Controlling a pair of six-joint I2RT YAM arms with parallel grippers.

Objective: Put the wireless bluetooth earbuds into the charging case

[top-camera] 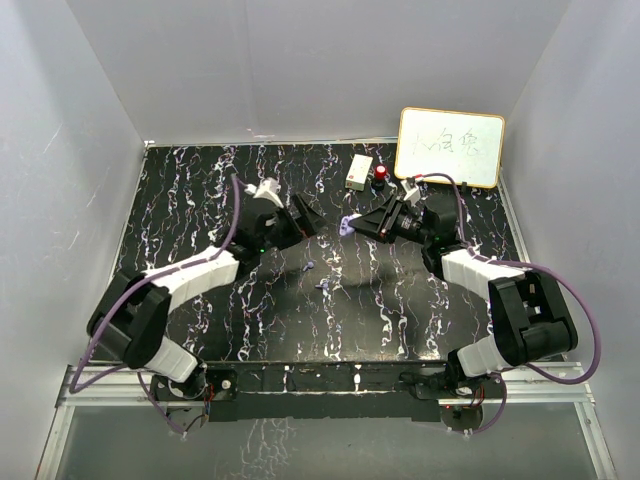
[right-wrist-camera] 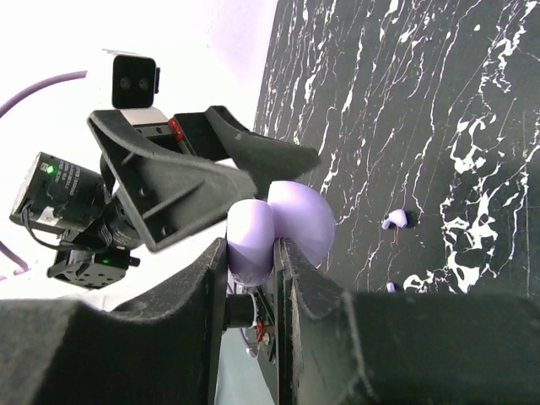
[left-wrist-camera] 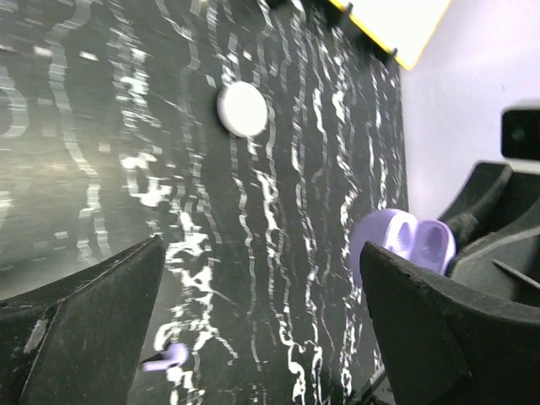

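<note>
My right gripper point(top-camera: 362, 224) is shut on the lavender charging case point(top-camera: 348, 225), which in the right wrist view point(right-wrist-camera: 295, 219) shows a rounded lid and body above the fingers. In the left wrist view the case point(left-wrist-camera: 380, 236) shows two hollows. My left gripper point(top-camera: 312, 220) stands open just left of it, nothing between its fingers. Two small lavender earbuds lie on the dark marbled table, one point(top-camera: 309, 265) below the left gripper and another point(top-camera: 322, 285) nearer the front.
At the back stand a pale box point(top-camera: 359, 171), a red-capped container point(top-camera: 380, 175) and a whiteboard point(top-camera: 448, 148). The table's left part and front are mostly clear.
</note>
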